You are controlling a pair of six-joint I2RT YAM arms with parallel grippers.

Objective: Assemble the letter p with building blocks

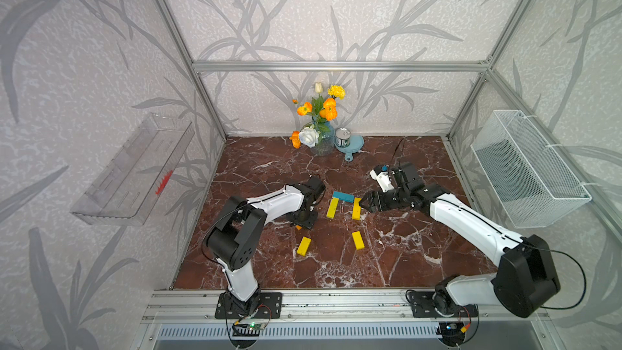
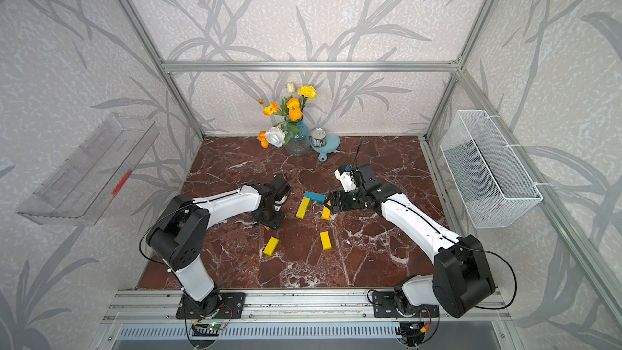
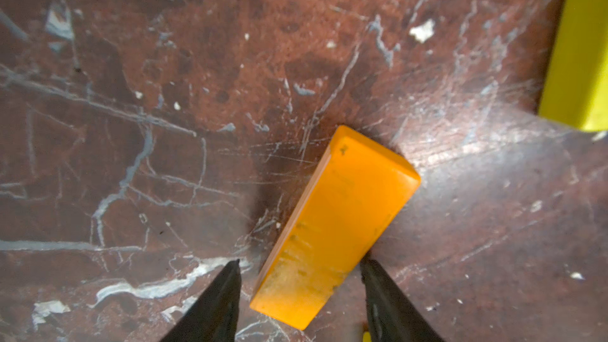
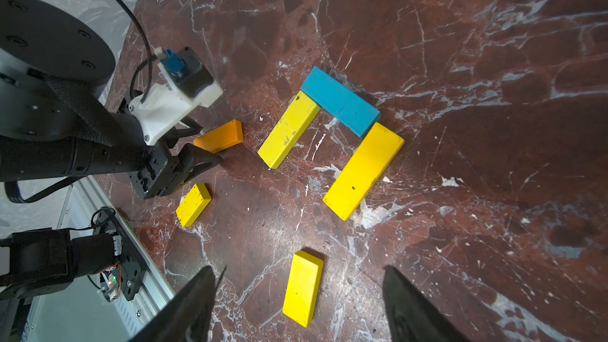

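Note:
My left gripper is part open over an orange block (image 3: 342, 215), its fingers on either side of the near end; whether they touch it cannot be told. A blue block (image 4: 342, 101) lies crosswise, with one yellow block (image 4: 289, 129) running from its left end and another yellow block (image 4: 364, 171) from its right end, like an arch open toward the front. My right gripper stands open above the table, just right of this arch, with nothing held. Loose in front are a left yellow block (image 1: 304, 246) and a right yellow block (image 1: 358, 240).
At the back stand a flower vase (image 1: 322, 139) and a can (image 1: 342, 136) on a blue board (image 1: 353, 145). A clear bin (image 1: 139, 175) hangs left, a white wire basket (image 1: 531, 168) right. The front right of the table is bare.

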